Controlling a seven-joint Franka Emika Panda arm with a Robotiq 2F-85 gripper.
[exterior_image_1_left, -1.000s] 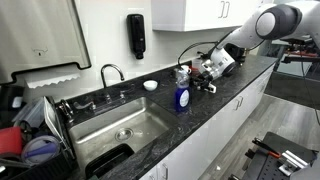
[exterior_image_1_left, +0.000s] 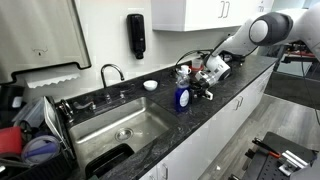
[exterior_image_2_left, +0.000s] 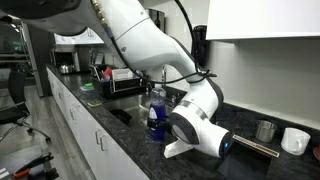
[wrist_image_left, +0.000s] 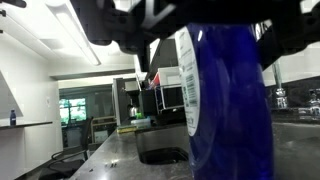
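A blue bottle (exterior_image_1_left: 181, 98) stands upright on the dark counter, to the right of the sink. In the wrist view the bottle (wrist_image_left: 235, 105) fills much of the right half, with a white label (wrist_image_left: 187, 75) along its left side. My open gripper shows as dark, blurred shapes at the top, close around or in front of the bottle's upper part. Whether a finger touches it I cannot tell. From the second exterior view, the bottle (exterior_image_2_left: 158, 105) appears just beyond the white arm, and the fingers are partly hidden there.
The sink (exterior_image_1_left: 125, 130) with its faucet (exterior_image_1_left: 112, 73) lies left of the bottle. A white bowl (exterior_image_1_left: 150, 85) sits near the wall. Behind the arm, a metal cup (exterior_image_2_left: 265, 131) and a white mug (exterior_image_2_left: 295, 140) stand by a black tray (exterior_image_2_left: 250, 146).
My gripper and forearm have moved down a little, beside the bottle. The bottle stands where it was.
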